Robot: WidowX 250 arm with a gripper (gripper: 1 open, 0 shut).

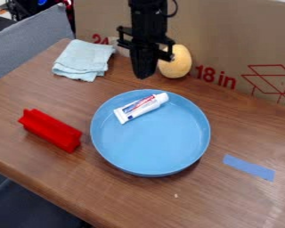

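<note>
A white toothpaste tube (140, 108) lies on the upper left part of a blue plate (150, 147). My black gripper (144, 68) hangs above and behind the tube, over the back of the table, apart from it. Its fingertips are small and dark, so whether they are open cannot be told; nothing shows held in them.
A folded pale blue cloth (83, 58) lies at back left, an egg-shaped yellow object (175, 62) by the cardboard (234, 44). A red object (50, 130) lies at left; blue tape (248, 167) is at right. The front of the table is clear.
</note>
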